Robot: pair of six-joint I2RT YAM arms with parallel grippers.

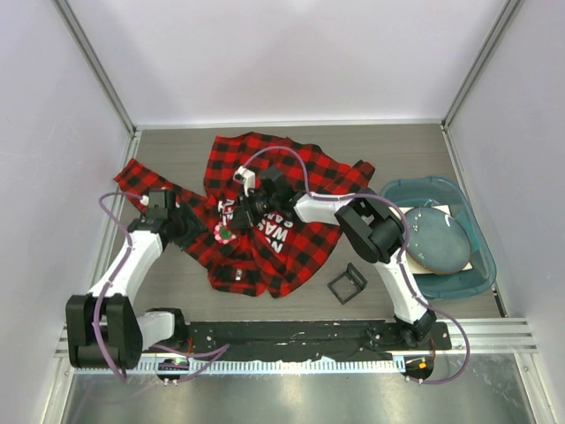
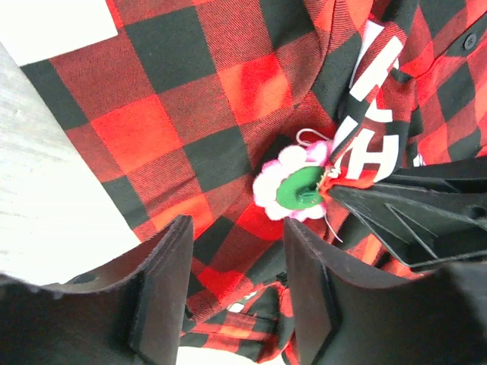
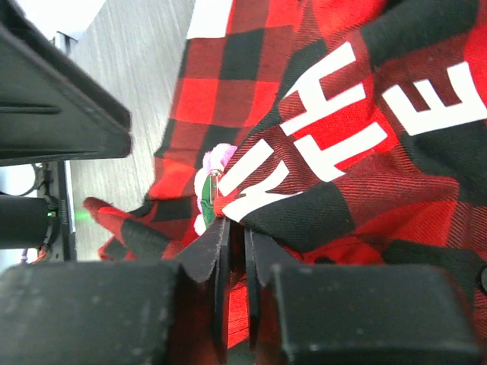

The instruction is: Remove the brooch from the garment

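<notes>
The brooch (image 2: 298, 186) is a small flower with pink-white petals and a green centre, lying against the red-and-black checked garment (image 1: 305, 163) with white lettering. In the right wrist view the brooch (image 3: 205, 188) appears edge-on, with a thin metal piece beside the cloth. My right gripper pinches a fold of garment right beside the brooch, only a narrow gap showing between its fingers. To the left, my left gripper stands open, its fingertips near the petals and nothing between them. Part of the brooch's edge is hidden by cloth and the right fingertips.
A teal bin (image 1: 484, 256) with a round dark lid-like object (image 1: 434, 238) stands at the far right. A small black frame-like stand (image 1: 347, 283) sits on the table in front of the right arm. Bare table (image 1: 388, 150) shows at the back right.
</notes>
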